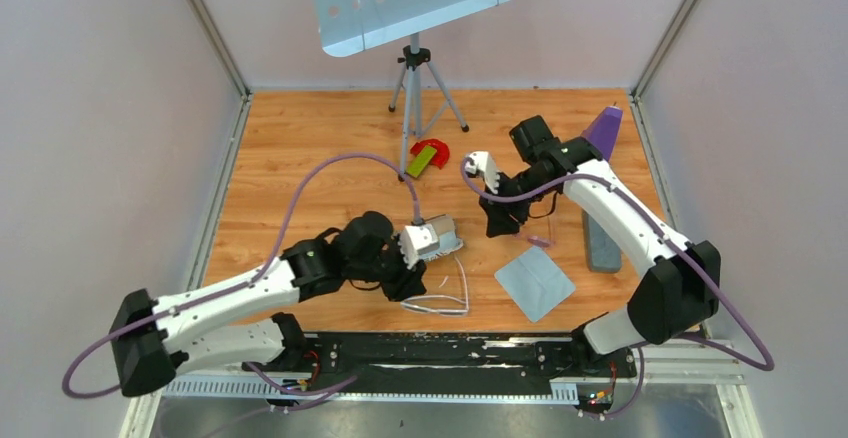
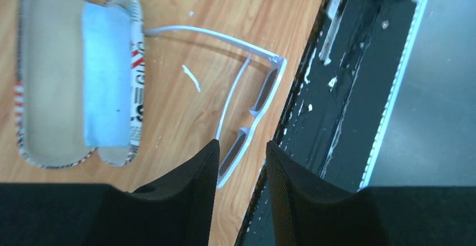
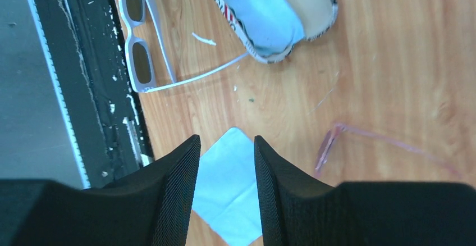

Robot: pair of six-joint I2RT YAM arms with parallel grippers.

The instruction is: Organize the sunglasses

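Note:
White-framed sunglasses (image 2: 261,108) with dark lenses lie on the table near its front edge, one arm spread out toward the glasses case (image 2: 21,60). The patterned case stands open with a light-blue cloth (image 2: 106,77) inside. Over the front of the sunglasses is my left gripper, part open, its fingers (image 2: 196,178) apart and apparently holding nothing. My right gripper hovers behind the flat blue cloth, part open and empty. In the right wrist view, pink glasses (image 3: 326,145) lie beyond its fingers.
A flat light-blue cloth (image 1: 535,284) lies front right. A grey case (image 1: 601,246) and a purple case (image 1: 604,130) stand at the right. A red and a green item (image 1: 421,162) sit by the tripod (image 1: 411,108). The back left table is free.

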